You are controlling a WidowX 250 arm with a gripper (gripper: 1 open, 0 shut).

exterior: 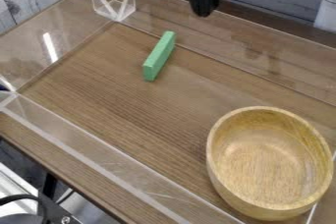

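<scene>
A green bar (159, 56) lies at a slant on the wooden table (125, 120), left of centre. Above and to the right of it, at the top edge of the camera view, hangs my black gripper (203, 10), apart from the bar and partly out of frame. It looks shut, with nothing visible between its fingers.
A large round wooden bowl (269, 164) occupies the lower right. A clear V-shaped holder (113, 4) stands at the upper left, and a white cylinder (327, 12) at the far upper right. The middle and lower left of the table are clear.
</scene>
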